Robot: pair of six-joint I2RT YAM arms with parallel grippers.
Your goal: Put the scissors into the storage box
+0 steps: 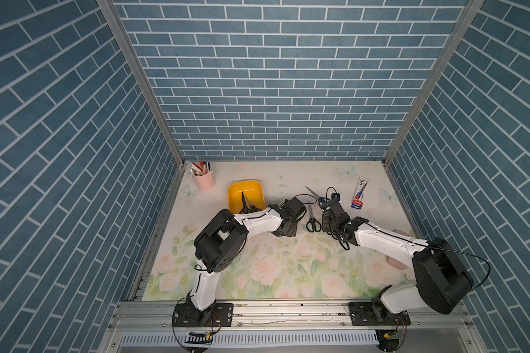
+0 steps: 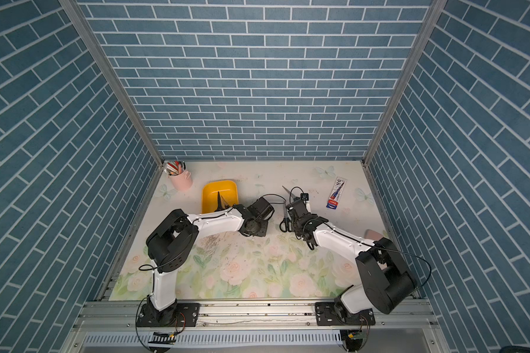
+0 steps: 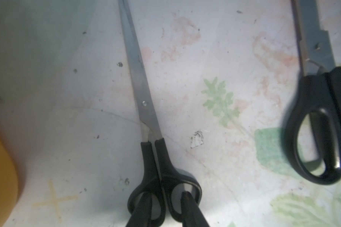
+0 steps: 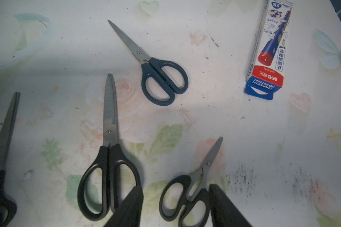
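The yellow storage box (image 1: 246,187) holds dark scissors. Long black-handled scissors (image 3: 142,68) lie beside it, their handles under my open left gripper; whether it touches them I cannot tell. Larger black scissors (image 4: 109,113) lie to their right, between my grippers. Small black scissors (image 4: 212,151) lie under my right gripper, whose fingers stand apart around the handle area with nothing seen gripped. Blue-handled scissors (image 4: 166,77) lie farther back.
A pink cup of pens (image 1: 205,181) stands at the back left. A pencil package (image 1: 359,193) lies at the back right. A pinkish object (image 1: 394,261) is partly under the right arm. The back middle of the table is fairly clear.
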